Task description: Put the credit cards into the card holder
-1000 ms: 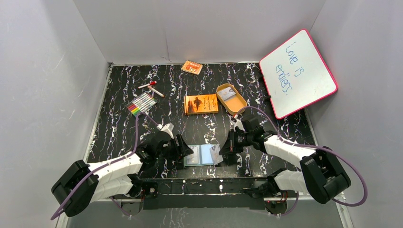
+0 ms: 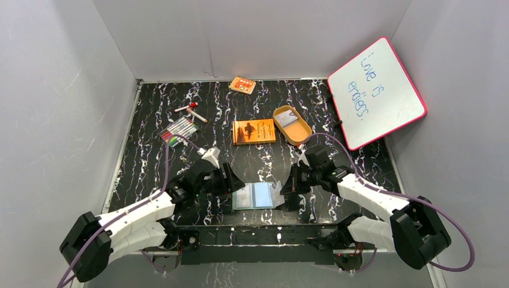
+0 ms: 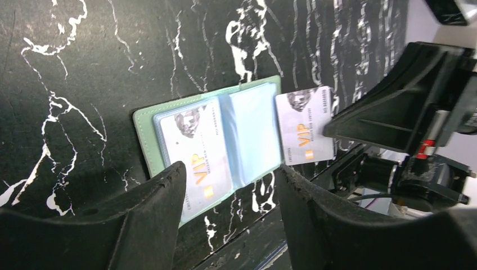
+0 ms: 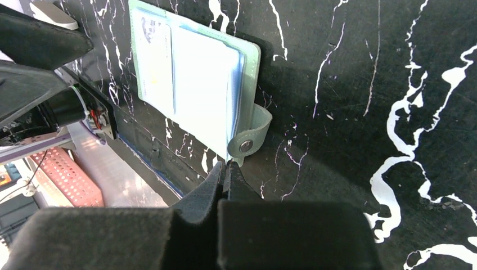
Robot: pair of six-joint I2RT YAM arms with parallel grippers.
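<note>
The green card holder lies open near the front edge, clear sleeves spread, a VIP card in its left side; its snap strap [image 4: 250, 138] shows in the right wrist view. My right gripper [image 2: 287, 187] is shut on another VIP card [image 3: 301, 126], at the holder's right side in the left wrist view; in the right wrist view that card is hard to make out. My left gripper [image 2: 235, 181] hovers at the holder's left, fingers apart and empty.
An orange tray [image 2: 300, 129] holding cards sits behind the right arm, beside an orange book [image 2: 254, 132]. Markers [image 2: 179, 129] lie back left; a small orange box [image 2: 242, 84] and whiteboard [image 2: 375, 93] are farther back and right.
My left gripper has moved slightly up and right in the top view. The right arm has shifted a little, its gripper staying beside the holder.
</note>
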